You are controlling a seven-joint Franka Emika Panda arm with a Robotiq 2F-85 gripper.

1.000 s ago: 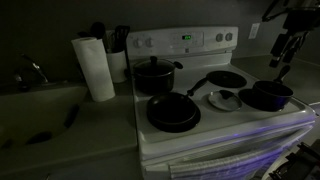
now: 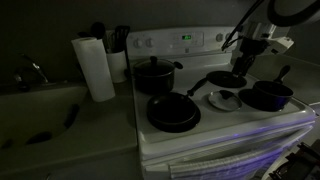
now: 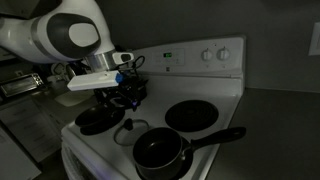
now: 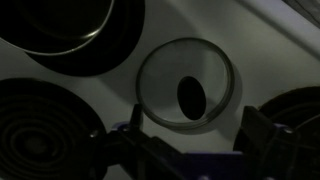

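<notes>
A glass lid with a dark knob [image 4: 191, 97] lies flat on the white stovetop. In exterior view 1 this lid [image 2: 224, 101] sits between the frying pan and the saucepan. My gripper is open and empty, its fingers spread wide at the lower edge of the wrist view. In exterior view 1 the gripper [image 2: 240, 68] hangs above the back right burner, higher than the lid and apart from it. A dark saucepan [image 4: 55, 28] fills the upper left corner of the wrist view; its handle shows in exterior view 2, where the saucepan [image 3: 160, 152] stands in front.
A black frying pan [image 2: 173, 113] and a lidded black pot [image 2: 155, 76] occupy the stove's left side. A paper towel roll [image 2: 95, 70] stands left of the stove, beside the sink [image 2: 40, 112].
My arm has come in from the right over the stove, bringing the gripper leftward and lower. The cookware and lid have stayed where they were.
</notes>
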